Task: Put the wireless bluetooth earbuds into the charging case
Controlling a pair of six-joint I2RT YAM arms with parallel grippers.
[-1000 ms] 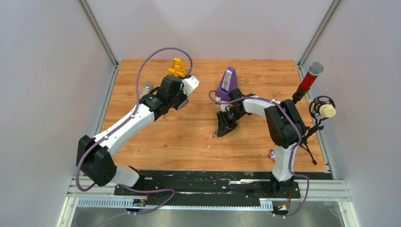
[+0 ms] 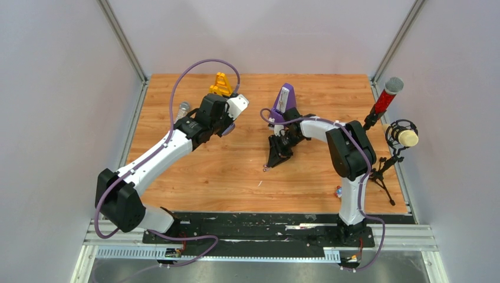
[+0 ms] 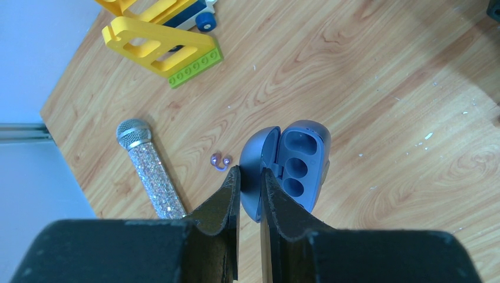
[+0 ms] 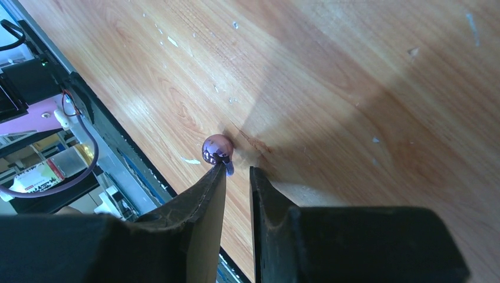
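The open blue-purple charging case (image 3: 303,159) has its lid pinched in my left gripper, which is shut on it. Three round, empty-looking recesses face up towards the left wrist view. One purple clip earbud (image 3: 221,161) lies on the table beyond the case, to its left in that view. Another shiny purple earbud (image 4: 217,148) lies on the wood by the left fingertip of my right gripper; that finger partly hides it. Bare wood shows between the parted right fingers. In the top view this earbud (image 2: 265,168) is at the right gripper's tip.
A glittery microphone (image 3: 154,171) and a yellow toy piece (image 3: 162,47) lie at the table's left side. A purple stand (image 2: 284,100) is behind the right gripper. Further right stands a red microphone (image 2: 388,97). The table's front middle is mostly clear.
My right gripper has shifted slightly left and towards the back, with small adjustments at its tip. The left arm and the case have stayed still.
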